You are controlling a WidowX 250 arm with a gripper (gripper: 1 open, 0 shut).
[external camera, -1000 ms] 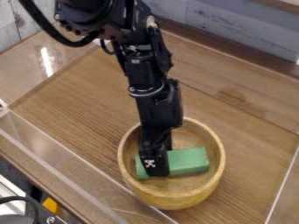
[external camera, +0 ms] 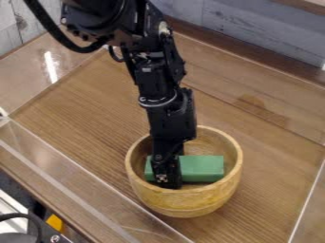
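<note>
A round wooden bowl sits on the table toward the front right, with a green block lying inside it. The black arm comes down from the top, and its gripper is inside the bowl at the block's left part, shut on the green block. The fingertips are dark and partly overlap the block and the bowl's inside, so their exact grip is hard to see.
The wooden table is bare to the left and behind the bowl. Clear plastic edges run along the front left and right. A wall stands at the back, and a cable lies at the lower left.
The bowl and block have shifted slightly up in the view since a second ago, and both have moved a little left with the gripper.
</note>
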